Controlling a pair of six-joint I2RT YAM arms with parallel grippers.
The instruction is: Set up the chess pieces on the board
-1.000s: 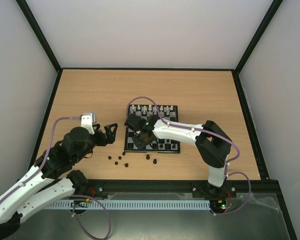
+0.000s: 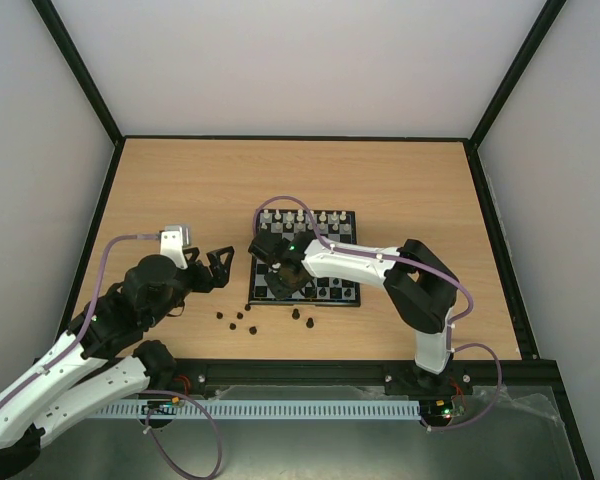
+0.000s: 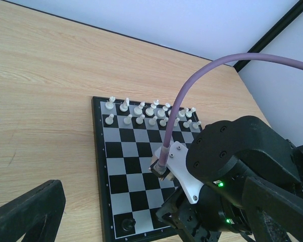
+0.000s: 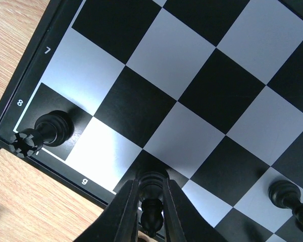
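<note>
The chess board (image 3: 100, 166) lies on the table, white pieces (image 3: 137, 110) in two rows along its far side. A black rook (image 4: 54, 128) stands on the near-left corner square. In the right wrist view, my right gripper is shut on a black piece (image 4: 152, 220); its round base sits over a dark square two along from the rook, and I cannot tell whether it touches the board. Another black piece (image 4: 284, 193) stands farther right. Left of the board my left gripper (image 2: 220, 260) is open, with nothing between its fingers.
Several loose black pieces (image 2: 253, 330) lie on the wood in front of the board. The right forearm (image 2: 350, 263) reaches across the board and hides part of it. Behind the board the table (image 2: 280, 170) is clear.
The right arm's elbow has shifted very slightly left, while its gripper stays over the same near part of the board. My left arm is almost still. Loose pieces have not moved.
</note>
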